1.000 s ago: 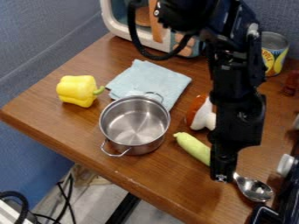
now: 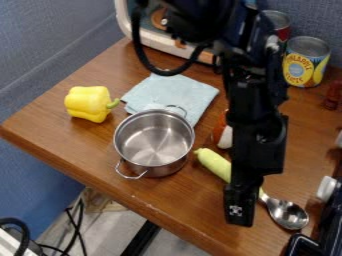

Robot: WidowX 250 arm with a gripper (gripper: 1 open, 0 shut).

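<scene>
My black gripper [image 2: 241, 205] hangs low over the right part of the wooden table, just left of a metal spoon [image 2: 287, 213]. A pale yellow, long vegetable [image 2: 214, 162], perhaps corn or a banana, lies behind it, partly hidden by the gripper. Whether the fingers are open or shut on something is unclear. A steel pot [image 2: 154, 140] stands to the left, and a red-and-white object [image 2: 222, 135] is mostly hidden behind the arm.
A yellow pepper [image 2: 88, 102] and a light blue cloth [image 2: 171, 96] lie at the back left. Cans [image 2: 306, 62] stand at the back right. The front left of the table [image 2: 94, 150] is clear.
The gripper has shifted slightly left from over the spoon's handle, and the upper arm has moved, covering more of the red-and-white object.
</scene>
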